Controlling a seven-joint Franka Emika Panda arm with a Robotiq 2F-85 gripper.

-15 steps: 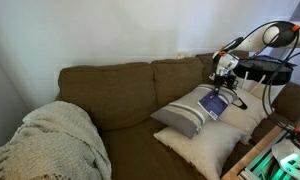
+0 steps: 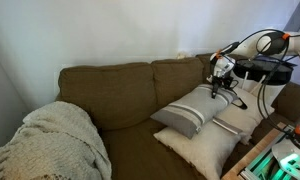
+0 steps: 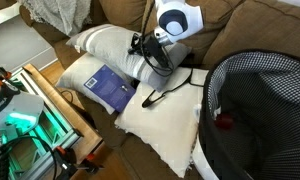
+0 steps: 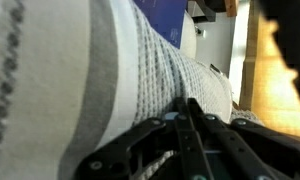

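A blue book (image 3: 108, 88) with pale print on its cover leans between the striped grey pillow and the white pillows in exterior view 2. Only a narrow sliver of the book (image 2: 228, 126) shows in exterior view 1, and part of its blue cover (image 4: 165, 17) is at the top of the wrist view. My gripper (image 3: 147, 46) is down at the striped pillow (image 3: 115, 42), apart from the book. Dark fingers are close against the pillow's fabric in the wrist view; their gap is too unclear to judge, and no object shows between them.
White pillows (image 3: 165, 125) lie in front on the brown sofa (image 2: 120, 90). A black-rimmed basket (image 3: 210, 125) stands beside them, with a dark strap (image 3: 168, 90) nearby. A knitted blanket (image 2: 55, 145) covers the sofa's far end; the seat next to it is free.
The book has moved from the striped pillow by my gripper down toward the white pillow, and is now nearly edge-on to exterior view 1. My arm has barely moved.
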